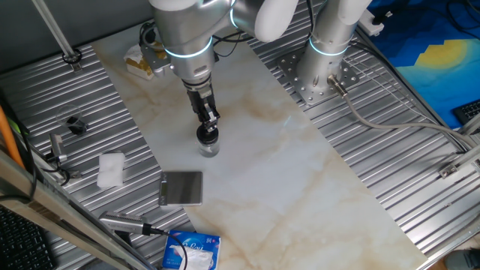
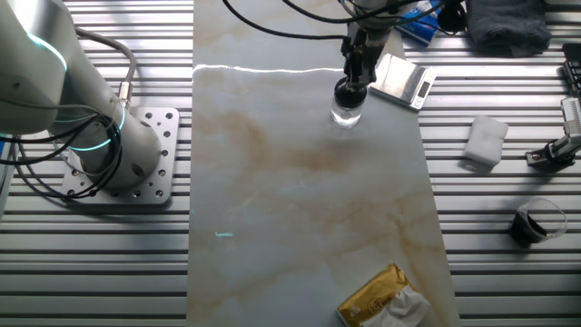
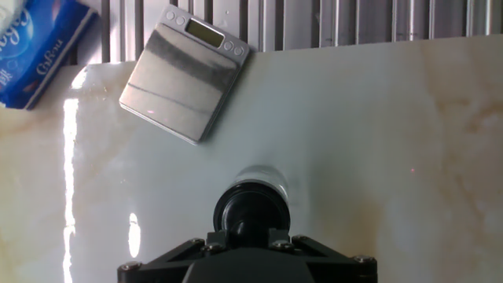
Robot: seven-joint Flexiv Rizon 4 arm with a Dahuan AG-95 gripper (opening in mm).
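Observation:
A clear glass jar (image 1: 209, 151) with a round black lid (image 1: 204, 136) stands on the marble-patterned board. My gripper (image 1: 210, 124) reaches down to the lid from above. In the wrist view, the gripper has a finger on each side of the lid's dark knob and looks shut on it; black on black hides the exact contact. Beyond the lid (image 3: 251, 203), part of the jar's glass (image 3: 264, 173) shows. Exterior view 2 has the jar (image 2: 346, 117) under the lid, with no clear gap between them.
A flat silver scale (image 1: 181, 188) lies near the jar, by the board's edge. Past it is a blue tissue pack (image 1: 206, 244). A yellow tissue pack (image 2: 374, 296) sits at the board's other end. A white block (image 2: 487, 141) and a clear cup (image 2: 546, 218) stand off the board.

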